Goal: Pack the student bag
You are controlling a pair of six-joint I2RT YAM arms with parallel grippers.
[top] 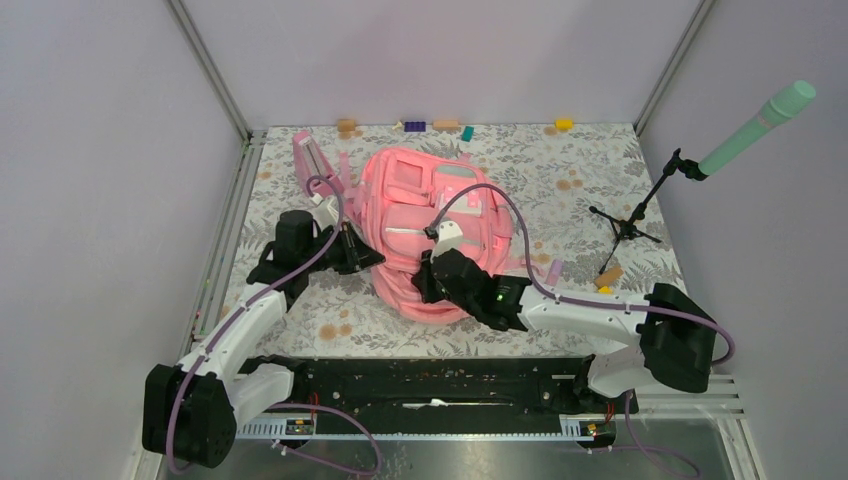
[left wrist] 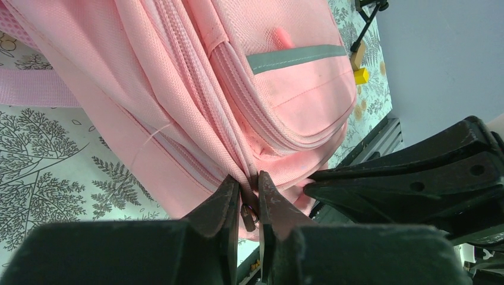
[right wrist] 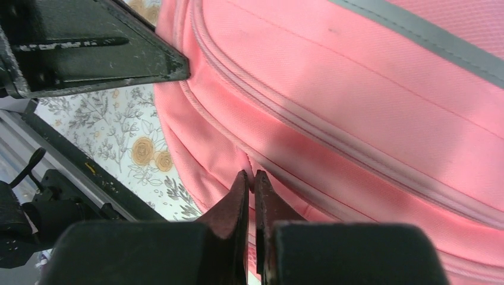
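Observation:
The pink student bag (top: 408, 218) lies flat on the patterned table. My left gripper is shut on the bag's zipper edge at its lower left side, and a small metal end pokes out below the fingers. Over the bag's lower part, my right gripper is shut on the zipper pull, a thin pink strip (right wrist: 245, 163) that runs in between its fingertips. The metal slider itself is hidden there. In the left wrist view the right gripper's black fingers (left wrist: 410, 178) are close by. The bag's inside does not show.
Several small blocks, including a yellow block (top: 564, 124) and a purple block (top: 415, 127), line the back edge. A black stand (top: 632, 228) with a green tube (top: 757, 130) is at the right. The table's right part is mostly free.

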